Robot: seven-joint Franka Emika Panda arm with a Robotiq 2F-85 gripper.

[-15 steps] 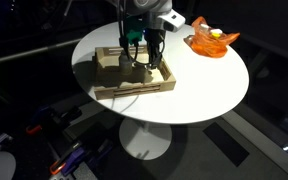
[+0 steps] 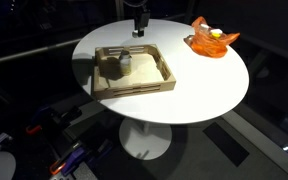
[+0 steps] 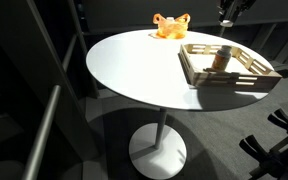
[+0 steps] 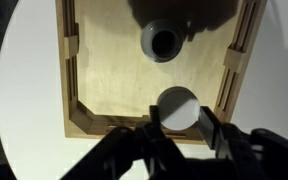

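Observation:
A white round lid (image 4: 178, 107) is gripped between the two fingertips of my gripper in the wrist view. Held up near the top, the same pale lid (image 3: 225, 23) shows beneath the gripper in exterior view 2. The jar (image 2: 125, 64) stands upright inside the wooden tray (image 2: 134, 92). Seen from above, this jar (image 4: 162, 41) has a dark round top and is apart from the lid. In exterior view 1 the gripper (image 2: 139, 30) is toward the top of the picture, above the tray.
An orange plastic bag (image 2: 210, 43) with something yellow and white in it lies at the back right of the round white table (image 2: 209, 88). Bare tabletop stretches to the right of the tray. The tray's slatted walls are low.
My gripper has moved up over the tray, and less of the arm shows. The jar, tray and bag have stayed where they were.

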